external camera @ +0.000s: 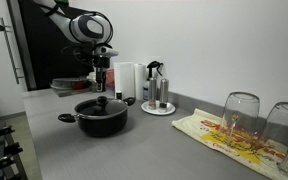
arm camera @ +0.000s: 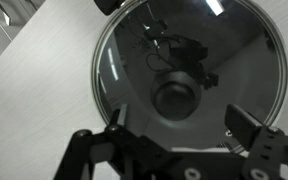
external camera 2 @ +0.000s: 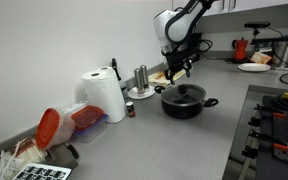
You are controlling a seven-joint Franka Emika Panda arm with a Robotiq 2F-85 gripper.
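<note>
A black pot (external camera: pixel 102 122) with two side handles stands on the grey table, covered by a glass lid (arm camera: pixel 239 70) with a steel rim. The lid's round dark knob (arm camera: pixel 176 96) lies near the middle of the wrist view, ahead of the fingers and touched by neither. My gripper is open above the pot, its dark fingers spread to the left and right, with nothing held between them. From the other side, exterior view 2 shows the gripper (external camera 2: pixel 179 78) over the lidded pot.
Behind the pot are a paper towel roll (external camera 2: pixel 102 95) and a plate (external camera: pixel 158 108) with tall bottles or mills. Two upturned glass jars (external camera: pixel 240 115) rest on a patterned cloth (external camera: pixel 206 128) at the right. The table front (external camera: pixel 154 155) is clear.
</note>
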